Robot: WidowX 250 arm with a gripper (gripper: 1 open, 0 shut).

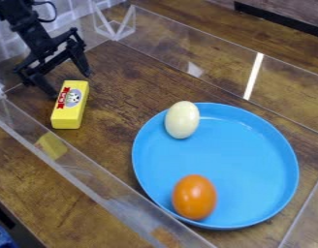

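At the upper left, my black gripper (53, 68) hangs low over the wooden table, just behind a yellow box (69, 107) with a red and white label. Its thin dark fingers are hard to make out against the wood; whether they are open or shut, or touch the box, I cannot tell.
A blue plate (239, 170) fills the lower right, with a white egg-shaped object (182, 119) at its upper-left rim and an orange round object (194, 197) on it. A clear wall runs along the left and bottom. The table's upper middle (174, 48) is bare.
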